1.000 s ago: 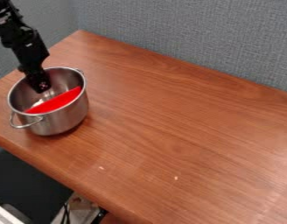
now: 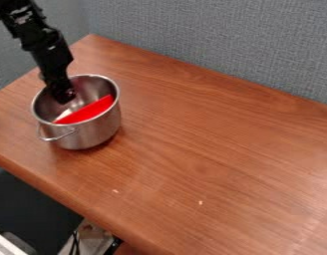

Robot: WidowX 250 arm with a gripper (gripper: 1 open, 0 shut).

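Observation:
A steel pot (image 2: pixel 93 129) with side handles stands near the left edge of the wooden table. Inside it lies a long red object (image 2: pixel 87 110) with a pale part toward the left. The black gripper (image 2: pixel 65 94) reaches down from the upper left into the back left of the pot; its fingertips are dark and partly hidden, so what is between them does not show.
The table (image 2: pixel 219 159) is clear to the right of the pot, up to a grey padded wall (image 2: pixel 219 40) behind. Dark floor and some white and metal items lie beyond the front left edge.
The pot and the red object in it have moved to the right, along with the gripper, which stays down inside the pot.

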